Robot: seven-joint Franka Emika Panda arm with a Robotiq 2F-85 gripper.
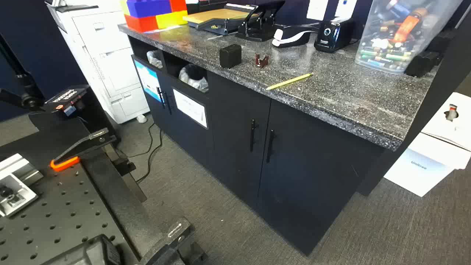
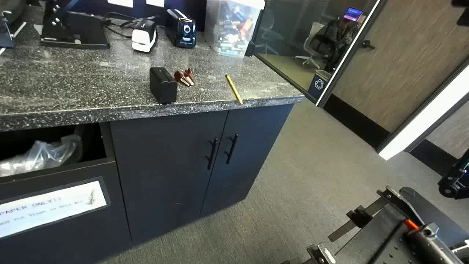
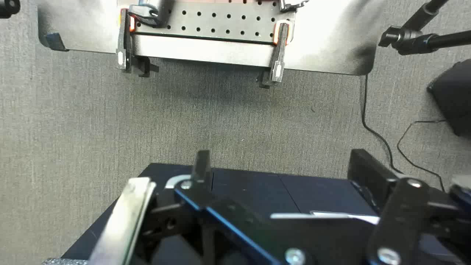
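Observation:
My gripper shows in the wrist view and, just barely, at the top right corner of exterior view 2. Its dark fingers point(image 3: 201, 167) are spread wide, with nothing between them; beyond the gap lie grey carpet and the dark cabinet. On the speckled counter point(image 1: 344, 95), a yellow pencil point(image 1: 290, 81) lies close to the front edge. A dark red staple remover point(image 2: 179, 76) sits between that pencil and a small black block point(image 2: 162, 85) standing upright. None of these three appears in the wrist view.
An electric pencil sharpener point(image 1: 327, 36), a white-and-black stapler point(image 1: 291, 36) and a clear battery bin point(image 2: 232, 28) stand farther back. Cabinet doors point(image 2: 171, 171) below are closed. Across the carpet is a perforated work table point(image 3: 207, 20) with clamps point(image 3: 277, 57).

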